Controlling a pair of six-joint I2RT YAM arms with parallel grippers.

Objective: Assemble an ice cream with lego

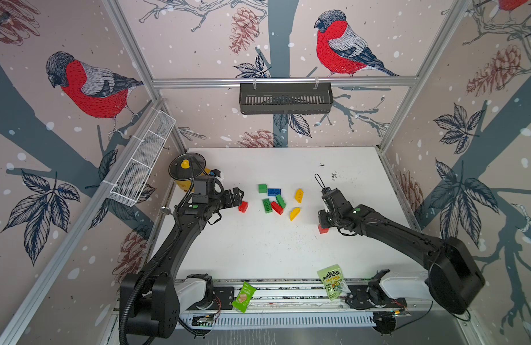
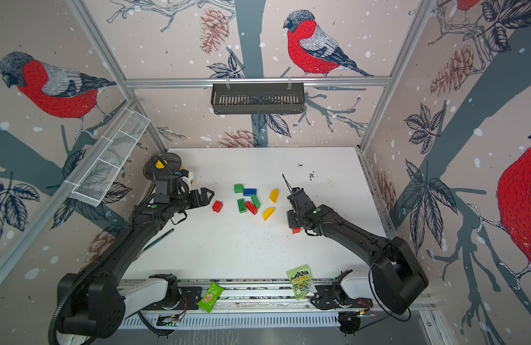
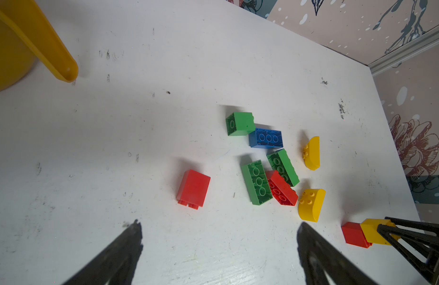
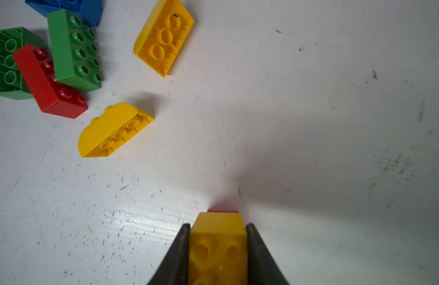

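Note:
My right gripper is shut on a yellow brick [image 3: 373,231], held at or on top of a red brick [image 3: 353,234] on the right of the table; whether they are joined is unclear. My left gripper [image 1: 235,196] hangs open and empty above a lone red brick [image 3: 193,187]. Between them lie a green square brick [image 3: 239,123], a blue brick [image 3: 265,137], two longer green bricks [image 3: 256,182] [image 3: 283,167], a red long brick [image 4: 49,81] and two yellow rounded pieces [image 4: 163,36] [image 4: 112,130].
A yellow container [image 3: 19,47] with a dark top stands at the back left. The white table [image 1: 288,247] is clear at front and back right. A dark rack [image 1: 285,99] hangs on the back wall; green packets lie beyond the front edge.

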